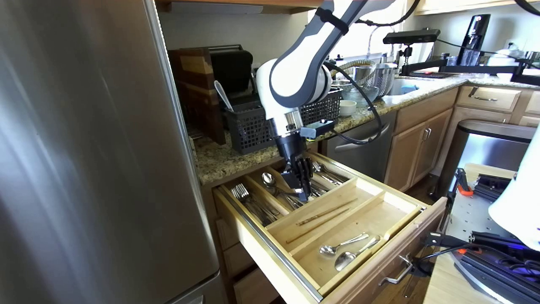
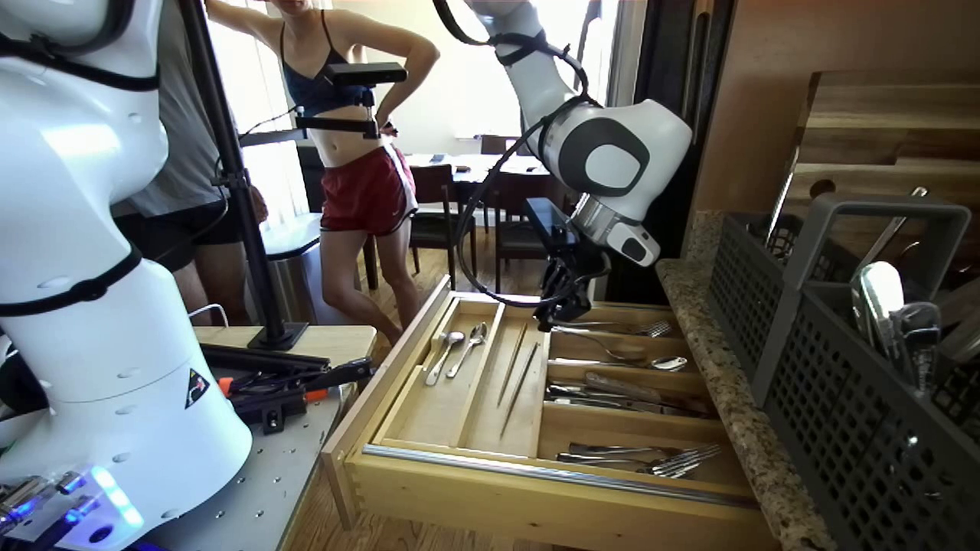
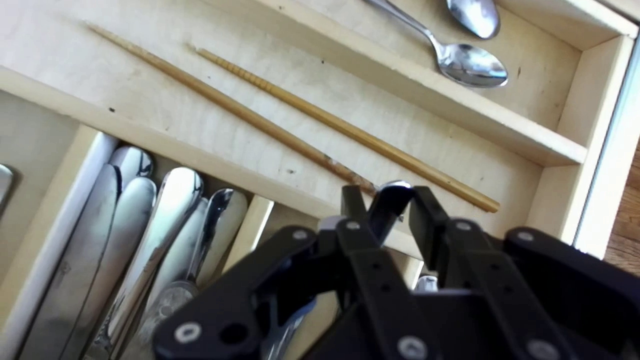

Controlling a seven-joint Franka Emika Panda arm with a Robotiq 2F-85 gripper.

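Note:
Low over the open drawer, my gripper is shut on a silver utensil (image 3: 396,184). Only its rounded, shiny end shows between the fingers in the wrist view, so which kind it is cannot be told. In exterior view 2 the gripper (image 2: 562,312) hangs by the divider between the chopstick compartment and the rear cutlery slots. Two wooden chopsticks (image 3: 336,123) lie in the long middle compartment, just past the fingertips. Two spoons (image 1: 345,260) rest in the front compartment.
Rear slots hold forks (image 2: 675,459), knives (image 2: 625,390) and more silverware close to the gripper. Wooden dividers (image 3: 420,75) rise between compartments. A dark basket (image 1: 250,129) stands on the counter behind. Much of the front compartment is bare.

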